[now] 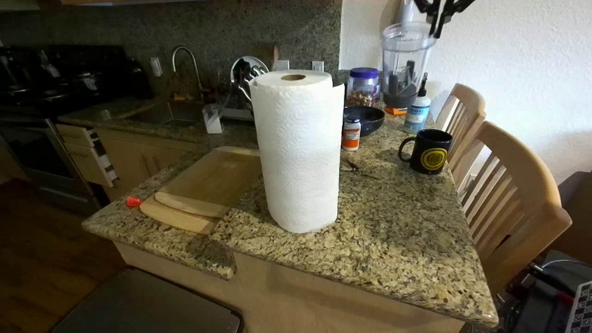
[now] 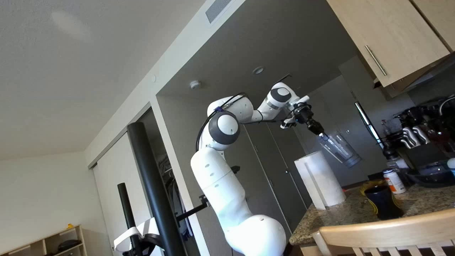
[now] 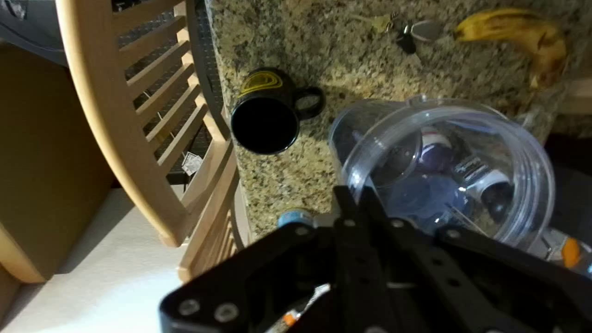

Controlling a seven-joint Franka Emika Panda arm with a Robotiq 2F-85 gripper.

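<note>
A clear plastic jar point(image 1: 406, 64) with a dark lower part hangs in the air above the counter's far end. My gripper point(image 1: 436, 33) is shut on its rim, seen at the top edge of exterior view 1. From the other side, the gripper point(image 2: 322, 133) points down and the tilted jar point(image 2: 343, 149) extends from its fingers, above and beyond the paper towel roll point(image 2: 320, 179). In the wrist view, the wide mouth of the jar point(image 3: 444, 108) opens towards the camera, its wall at the fingertips of the gripper.
On the granite counter point(image 1: 383, 238) stand the paper towel roll point(image 1: 299, 155), a black mug point(image 1: 430, 151), a pill bottle point(image 1: 351, 133), a dark bowl point(image 1: 369, 119) and a soap bottle point(image 1: 417, 111). A banana point(image 3: 510, 27) and keys point(image 3: 410, 34) lie there too. Wooden chairs point(image 1: 516, 172) line the right side.
</note>
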